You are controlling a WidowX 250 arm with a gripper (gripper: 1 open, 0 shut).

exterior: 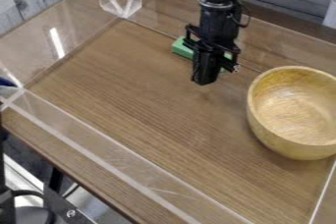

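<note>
The black gripper (pixel 205 71) hangs over the middle-back of the wooden table, pointing down, its fingers close together and shut with nothing visible between them. Just behind it lies a green object (pixel 186 46), partly hidden by the gripper and arm. A large tan bowl (pixel 292 115) stands to the right, apart from the gripper.
The wooden table (pixel 144 149) is clear across the left, middle and front. A clear plastic piece (pixel 120 0) sits at the back left. Dark equipment (pixel 29 206) shows at the lower-left edge, off the table top.
</note>
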